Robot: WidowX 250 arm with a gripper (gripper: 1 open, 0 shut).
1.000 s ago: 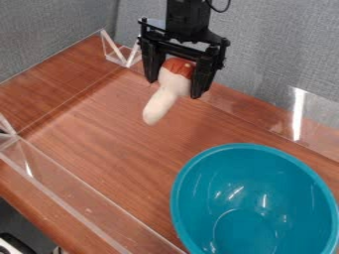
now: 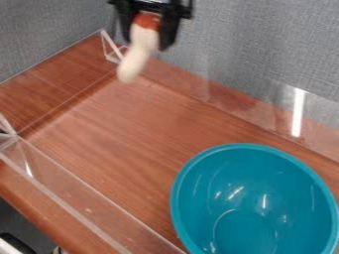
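My gripper (image 2: 151, 22) hangs at the top of the view, mostly out of frame and blurred. Below it hangs an elongated pale object with a reddish top (image 2: 137, 50), held up against the back of the wooden tray. Whether the fingers are closed on it is hard to make out through the blur. A large teal bowl (image 2: 252, 203) sits at the lower right.
The wooden floor (image 2: 113, 149) is clear across the middle and left. Transparent walls edge the tray, with white corner brackets at the back left and left front. Grey padded walls stand behind.
My gripper and the pale, red-topped object have risen and moved left toward the back, away from the bowl. The bowl has stayed in place.
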